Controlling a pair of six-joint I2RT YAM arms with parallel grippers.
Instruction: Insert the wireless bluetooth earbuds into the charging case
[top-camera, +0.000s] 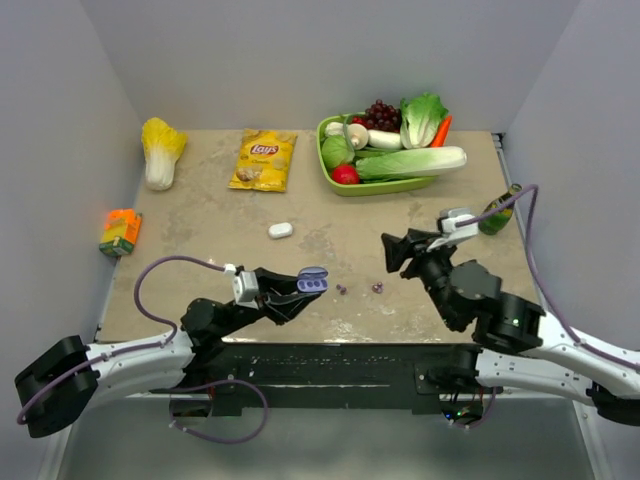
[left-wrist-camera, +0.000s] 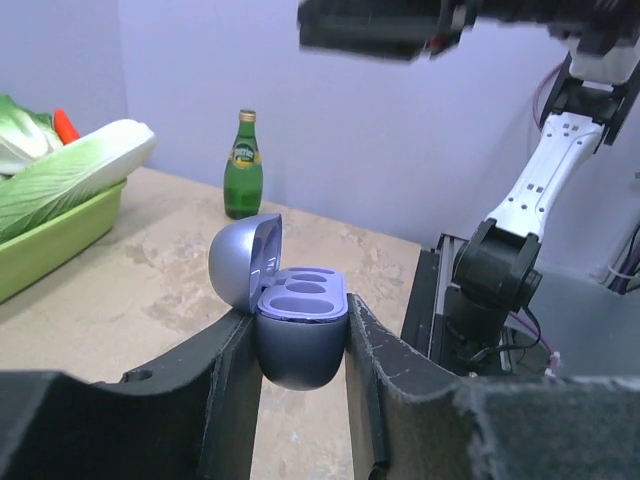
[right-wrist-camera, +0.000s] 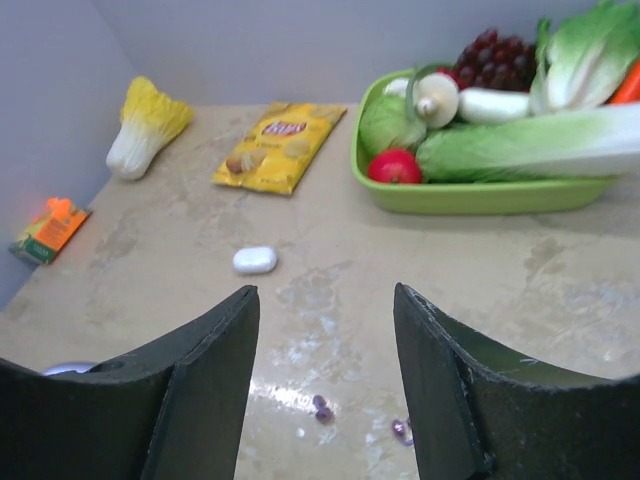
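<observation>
A lavender charging case (top-camera: 312, 285) stands over the table with its lid swung up. My left gripper (top-camera: 298, 292) is shut on the case body. In the left wrist view the case (left-wrist-camera: 303, 345) is upright between the fingers, and its tray shows oval hollows that look empty. Two small purple earbuds lie on the table to the right of the case: the left earbud (top-camera: 341, 289) and the right earbud (top-camera: 377, 287). My right gripper is open, with nothing between its fingers; both earbuds appear beyond and below its tips in the right wrist view.
A small white case (top-camera: 280, 230) lies behind my left gripper. Farther back are a chips bag (top-camera: 264, 160) and a green basket (top-camera: 385, 187) of vegetables. At the right edge is a green bottle (top-camera: 497, 212). The table's centre is mostly clear.
</observation>
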